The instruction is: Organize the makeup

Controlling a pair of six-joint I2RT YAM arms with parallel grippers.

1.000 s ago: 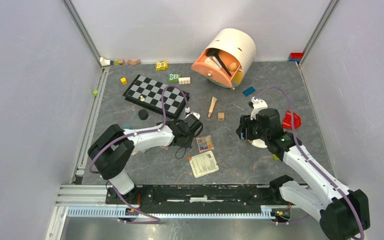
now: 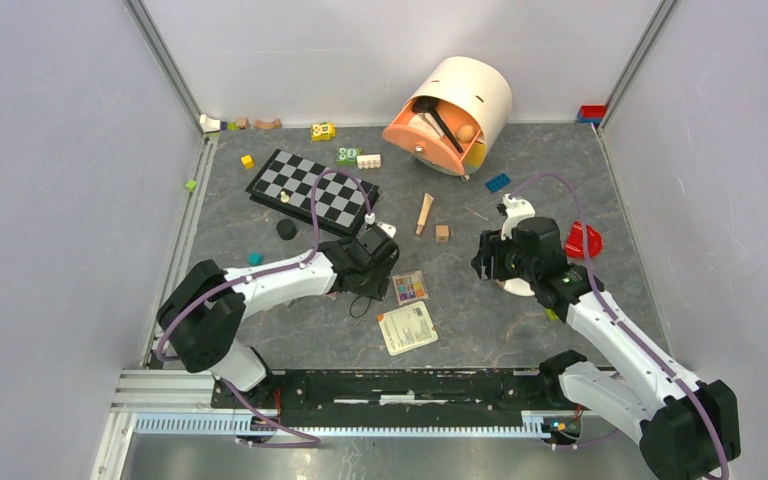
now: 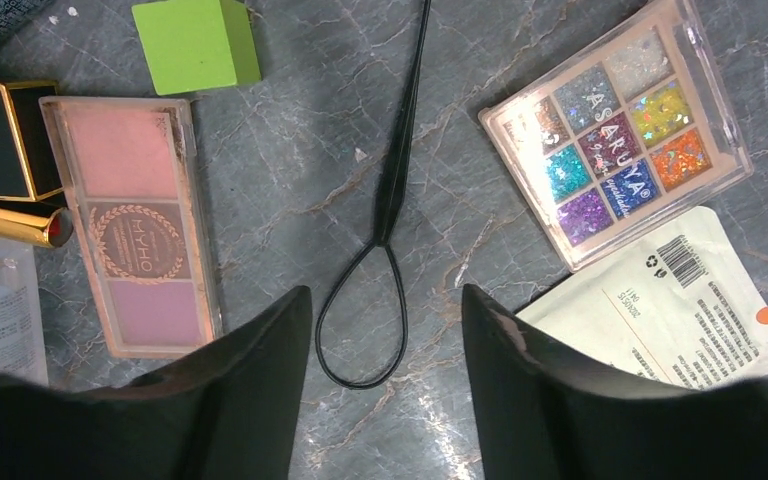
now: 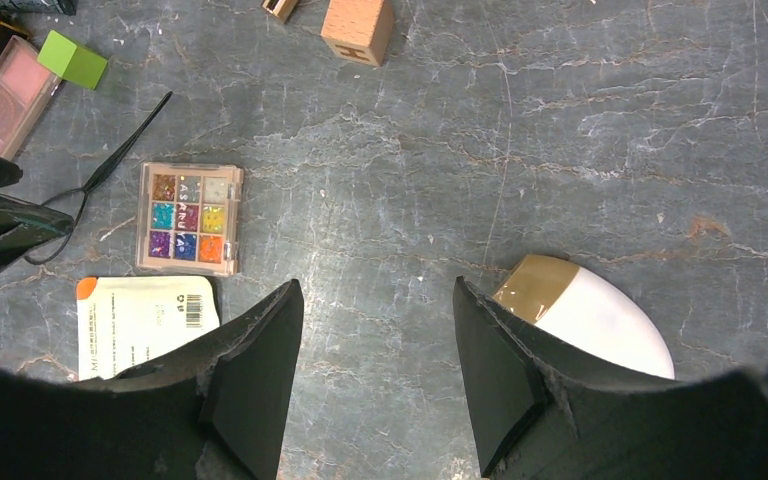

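A cream bin with an orange door [image 2: 490,90] lies open at the back with a black spoon-like utensil [image 2: 440,122] and other things inside. My left gripper hovers over a black looped tool [image 3: 392,185], its fingers apart and nothing between them. Right of the loop lies a glitter palette [image 3: 615,135], beside a white card [image 3: 670,305]. A pink blush palette [image 3: 135,225], a black-and-gold lipstick case [image 3: 5,140] and a gold tube [image 3: 20,226] lie left. My right gripper stands open and empty; a white-and-gold item [image 4: 600,325] lies near its right finger.
A chessboard [image 2: 320,190] sits behind the left arm. A beige tube [image 2: 424,213], a wooden block [image 2: 442,232], a green block [image 3: 195,45] and a red object [image 2: 582,240] are scattered about. Between the palette and my right gripper the table is clear.
Over the last second the left arm has shifted slightly to the left, and its wrist has turned a little. The right arm and the objects on the table look unmoved.
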